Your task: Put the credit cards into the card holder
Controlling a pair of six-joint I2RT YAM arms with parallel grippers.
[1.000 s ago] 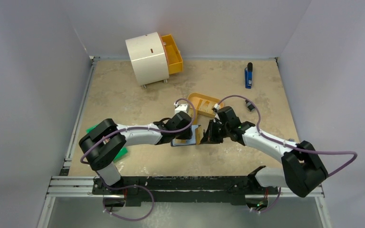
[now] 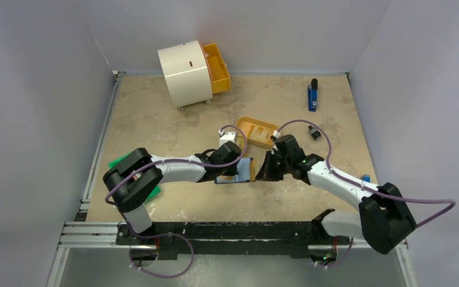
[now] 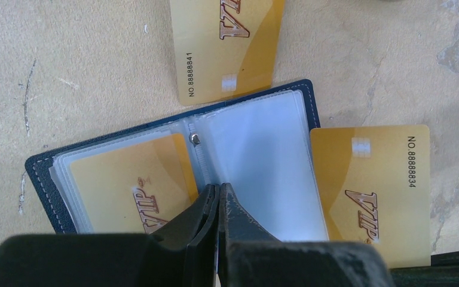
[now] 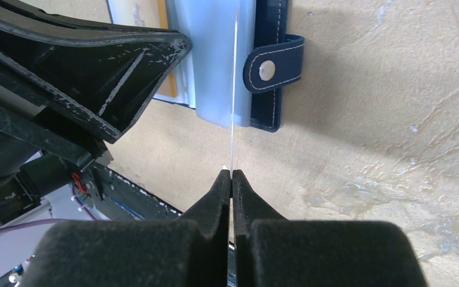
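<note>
The dark blue card holder point(image 3: 45, 161) lies open, with a gold card point(image 3: 119, 179) in its left clear pocket and an empty-looking right pocket point(image 3: 257, 155). At the spine is my left gripper, shut with nothing seen between its fingertips, close over the clear pages. My right gripper is shut on another gold card, which appears edge-on as a thin line in the right wrist view. That card's inner edge is right along the right pocket's outer edge; it is not inside.
Above the holder lies a loose gold card point(image 3: 224, 48). The orange tray point(image 2: 248, 121) behind holds more cards. Further back are a white drum-shaped box point(image 2: 185, 72) with an orange drawer and a blue stapler-like object point(image 2: 312, 95). The front right table is clear.
My right gripper, with its card, has moved a little right, away from the holder. The left arm has barely shifted, staying over the holder.
</note>
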